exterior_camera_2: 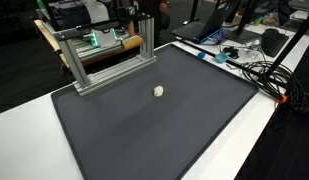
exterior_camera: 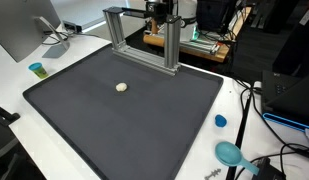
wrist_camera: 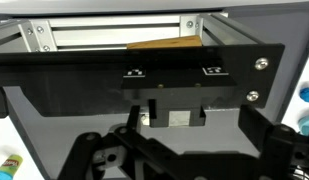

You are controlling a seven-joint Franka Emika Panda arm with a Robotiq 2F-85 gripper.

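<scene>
Low in the wrist view, my gripper stands open, its dark fingers spread to either side. Between and beyond them is a black block with a pale square face [wrist_camera: 179, 118], at the edge of a long black bar [wrist_camera: 74, 71]; I cannot tell if the fingers touch it. A small round cream object [exterior_camera: 121, 87] rests on the dark grey board [exterior_camera: 119, 120], also seen in the second exterior view, where the cream object [exterior_camera_2: 158, 91] lies well away from the metal frame [exterior_camera_2: 119, 70]. In the exterior views the gripper is hard to make out.
The metal frame [exterior_camera: 144, 57] rises at the board's back edge. A blue-green cup [exterior_camera: 38, 70] stands left of the board. A small blue item [exterior_camera: 220, 121] and a teal bowl-like item [exterior_camera: 230, 153] lie to the right. Most of the board is clear.
</scene>
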